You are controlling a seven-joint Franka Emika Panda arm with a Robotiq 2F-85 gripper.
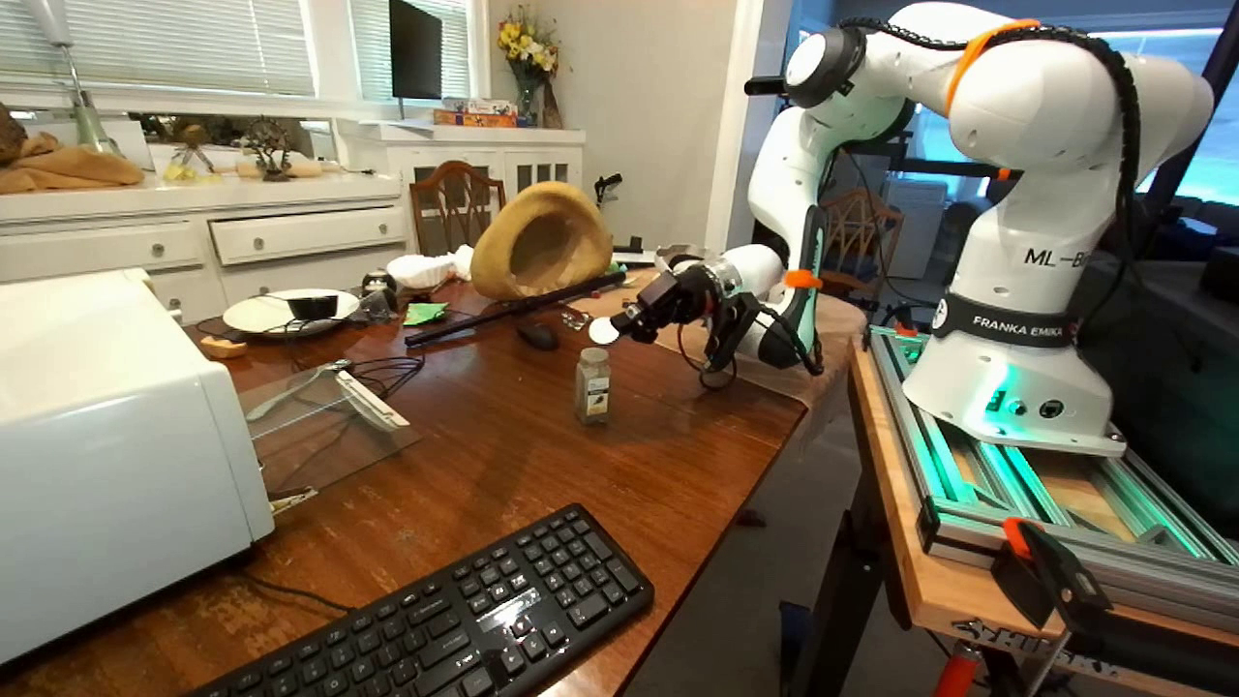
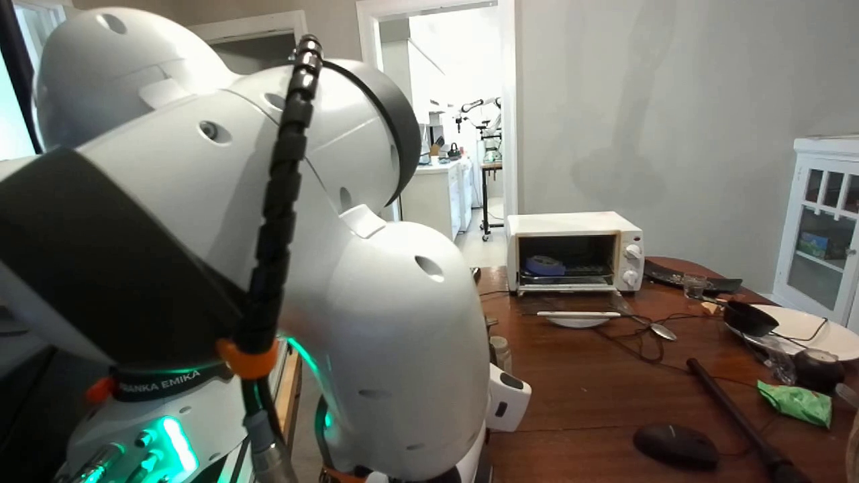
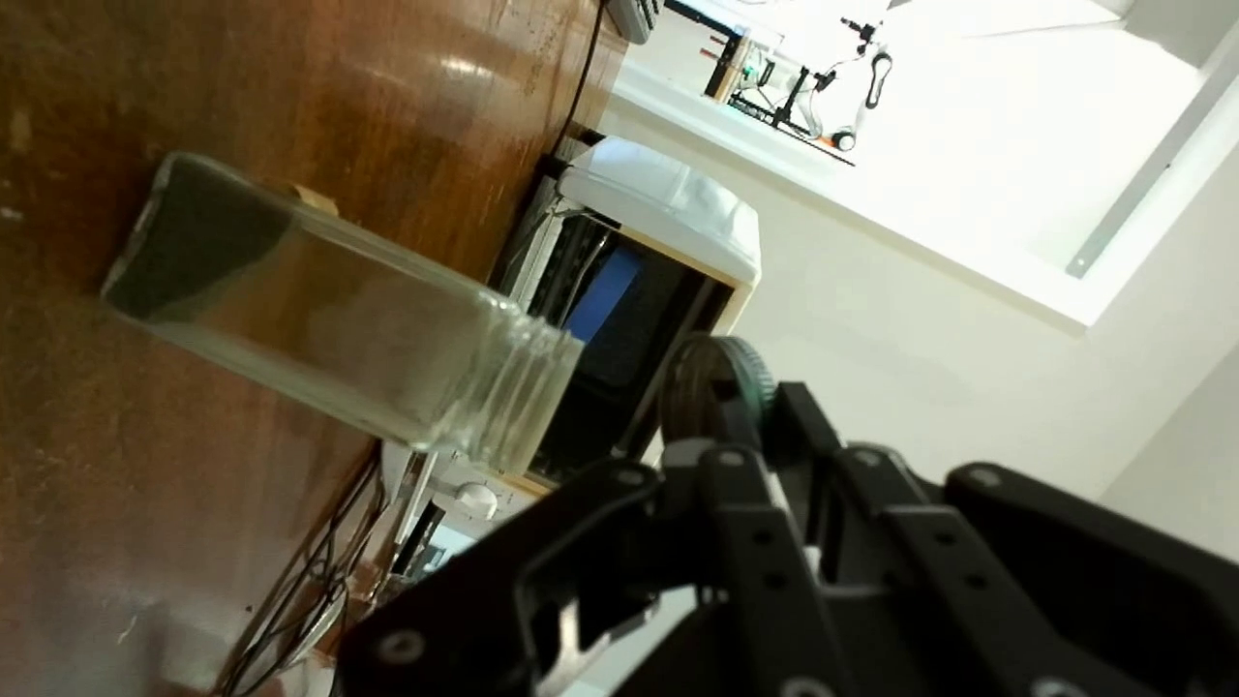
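Note:
A clear glass jar (image 1: 592,389) with a label stands upright on the wooden table, its threaded mouth uncovered. The wrist view shows the same jar (image 3: 314,302) large, apart from my fingers. Just above and beside the mouth is a round lid (image 1: 604,331), white on top and tilted. My gripper (image 1: 627,323) is shut on the lid's edge. Close up, the lid (image 3: 717,389) sits at the tips of the black fingers (image 3: 801,424). In the second exterior view the arm hides the gripper, and only part of the jar (image 2: 500,354) shows.
A black keyboard (image 1: 465,621) lies at the table's front, with a white toaster oven (image 1: 116,441) to its left. Behind the jar are a mouse (image 1: 537,336), a black bar (image 1: 511,309) and a straw hat (image 1: 494,250). Bare table surrounds the jar.

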